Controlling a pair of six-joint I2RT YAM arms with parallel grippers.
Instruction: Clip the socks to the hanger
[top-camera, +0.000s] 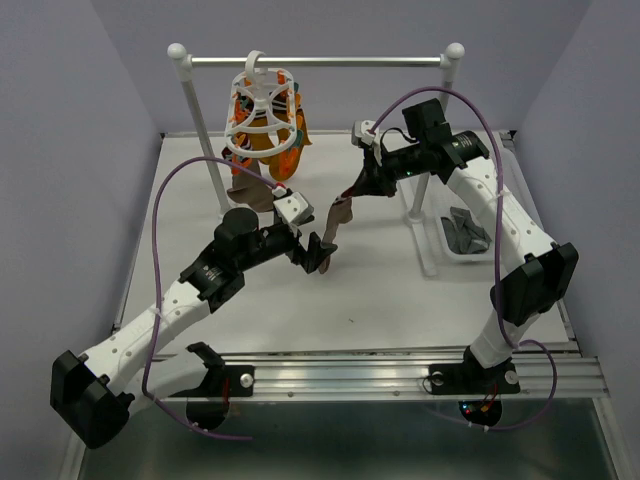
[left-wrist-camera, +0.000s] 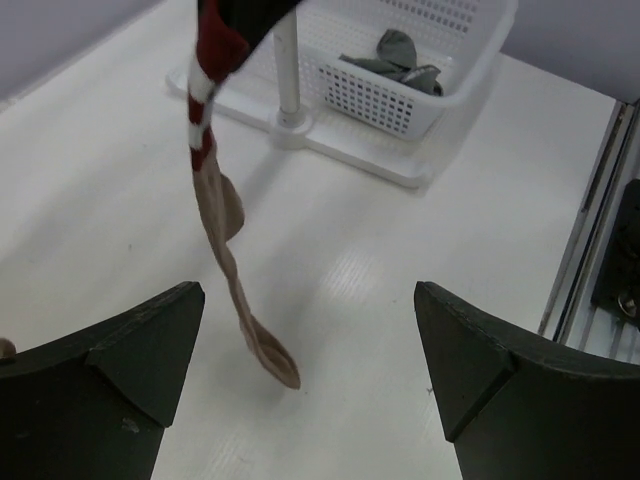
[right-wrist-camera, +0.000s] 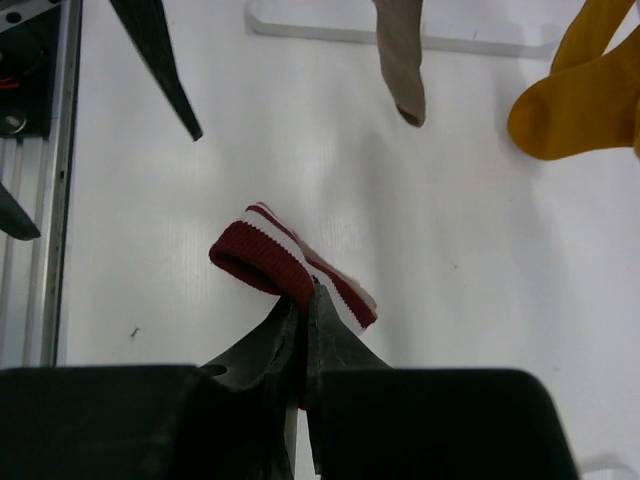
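Note:
My right gripper is shut on a light brown sock with a red-and-white cuff, which hangs down toward the table. Just left of that sock, my left gripper stands open; in the left wrist view the sock dangles beyond its open fingers, closer to the left finger. At the back left a white clip hanger hangs on the rail, carrying several socks in mustard yellow and beige-brown.
A white basket with grey socks inside stands at the right, beside the rack's foot. The middle of the white table is clear apart from the hanging sock above it.

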